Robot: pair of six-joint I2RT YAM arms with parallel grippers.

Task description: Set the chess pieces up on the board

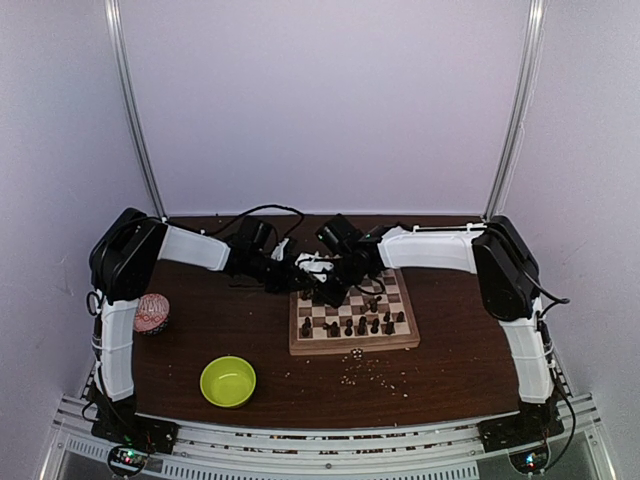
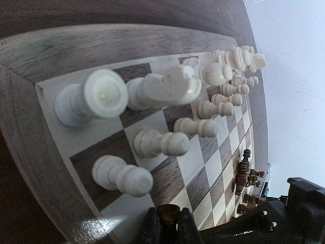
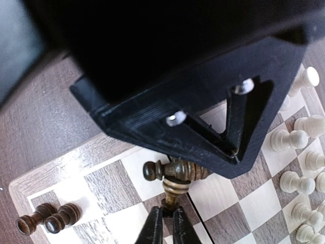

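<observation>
Both arms meet over the wooden chessboard (image 1: 355, 343). My left gripper is shut on a dark chess piece (image 2: 168, 212), just beside a front white pawn (image 2: 132, 179). The white pieces, among them a rook (image 2: 91, 99), stand in rows along one side. My right gripper is shut on a dark piece (image 3: 175, 188) low over the board; another dark piece (image 3: 157, 171) shows behind it, crosswise, partly hidden by black gripper body. Dark pieces (image 1: 388, 328) stand along the near side.
A green bowl (image 1: 228, 381) is at the front left, a pink patterned bowl (image 1: 151, 311) at the left. Small light bits (image 1: 365, 375) are scattered in front of the board. The table right of the board is clear.
</observation>
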